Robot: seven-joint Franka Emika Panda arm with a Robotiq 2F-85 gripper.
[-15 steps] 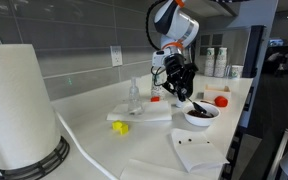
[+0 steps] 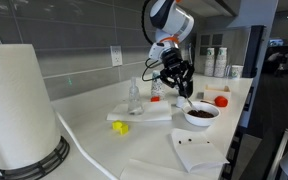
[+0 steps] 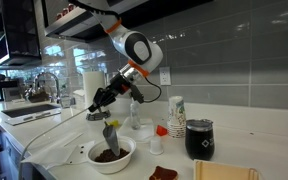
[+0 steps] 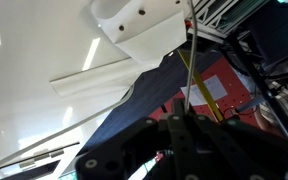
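Observation:
My gripper (image 3: 100, 104) is above the white bowl (image 2: 206, 119), shut on the thin handle of a dark spatula-like utensil (image 3: 110, 136). In exterior view 2 the utensil's flat end points down into the bowl, close under the fingers. Dark brown contents (image 3: 108, 155) lie in the bowl. The utensil's thin pale handle (image 4: 191, 60) runs up to the fingers in the wrist view; its far end is out of frame there. The exact grip on the handle is too small to make out.
A white cloth or paper (image 2: 197, 151) lies in front of the bowl. A clear bottle (image 2: 135, 99) and a yellow object (image 2: 120, 127) are to the left. A black tumbler (image 3: 200, 139) and a wooden tray (image 3: 224, 171) stand beyond the bowl. A large white paper roll on a black stand fills the front left counter.
The arm has shifted slightly and its wrist has turned. The utensil, slanted across the bowl before, now stands more upright over it.

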